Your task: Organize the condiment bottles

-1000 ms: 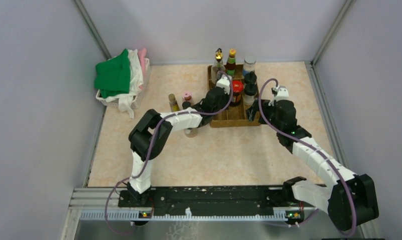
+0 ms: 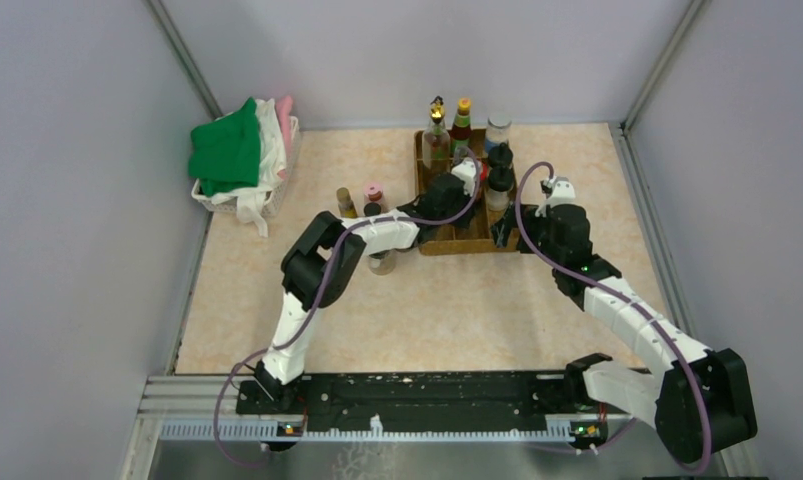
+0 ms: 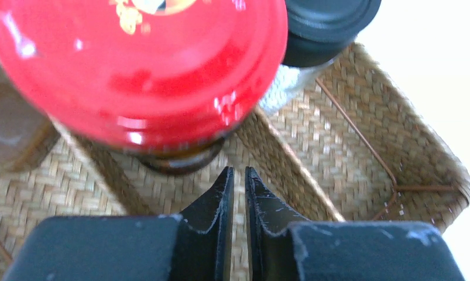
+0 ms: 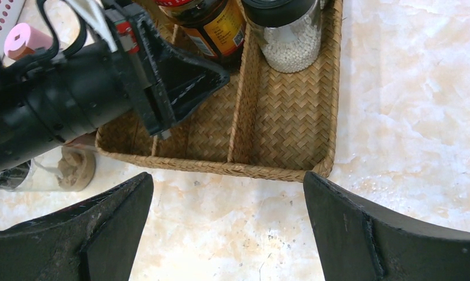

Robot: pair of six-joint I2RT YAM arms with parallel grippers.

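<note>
A woven tray (image 2: pixel 467 248) with compartments holds several bottles and jars. In the left wrist view, a red-lidded jar (image 3: pixel 144 76) stands in a narrow compartment; its dark body with a yellow label shows as the red-lidded jar (image 4: pixel 226 32) in the right wrist view. My left gripper hangs low beside this jar over the tray, fingers nearly together. Only woven floor shows through the thin gap. My right gripper is wide open and empty, near the tray's front right corner. From the top, the left arm covers most of the red-lidded jar.
Outside the tray's left side stand a yellowish bottle (image 2: pixel 346 204), a pink-capped bottle (image 2: pixel 374 191) and a clear jar (image 2: pixel 382 263). A dark-lidded jar of white granules (image 4: pixel 291 47) occupies the right column, whose front end is empty. A cloth basket (image 2: pixel 271 203) sits back left.
My left gripper has moved right over the tray, now covering most of the red-lidded jar from above. The right arm stays still.
</note>
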